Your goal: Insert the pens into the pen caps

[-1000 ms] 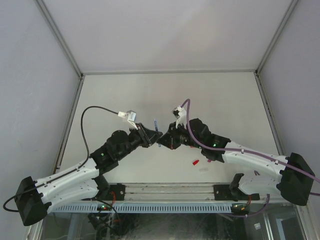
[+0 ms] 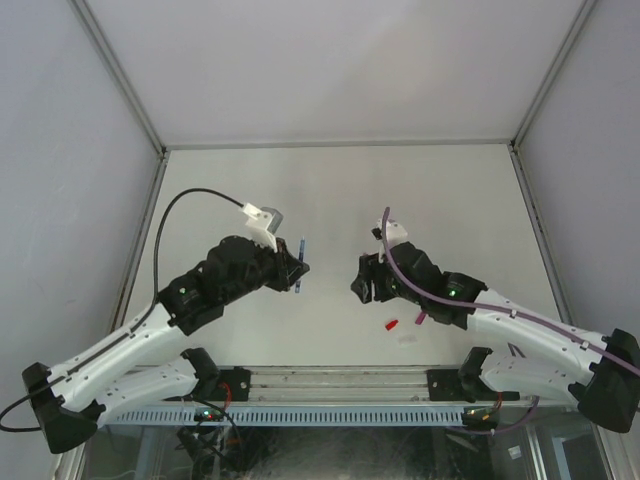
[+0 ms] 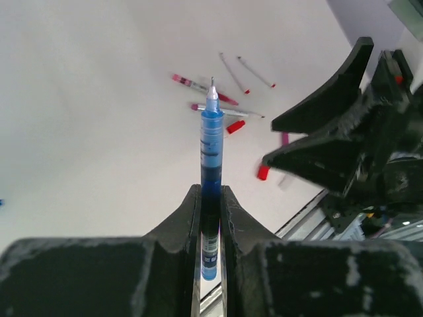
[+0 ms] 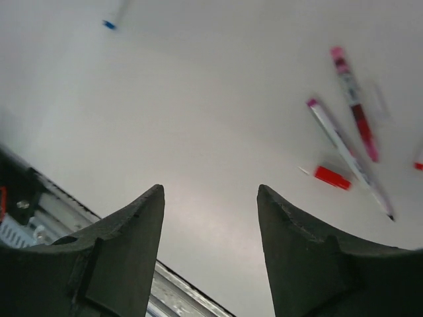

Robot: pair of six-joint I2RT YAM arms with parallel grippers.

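A blue pen (image 3: 211,142) stands upright in the left wrist view, its bare point up, with my left gripper shut around its lower part. In the top view the same pen (image 2: 302,246) rises beside the left fingertips. My right gripper is open, a wide empty gap between its fingers, and stands apart from the pen. Loose on the table are a pink-ended pen (image 4: 355,102), a white pen with a purple end (image 4: 345,152), a short red piece (image 4: 332,177) and another red piece (image 3: 263,172).
Two thin white sticks with red ends lie farther off. A blue-ended piece (image 4: 114,16) is blurred at the right wrist view's upper edge. The back of the white table (image 2: 330,180) is clear.
The grippers were close together at the pen. My right gripper has drawn away to the right and opened. My left gripper has shifted slightly left, keeping the pen.
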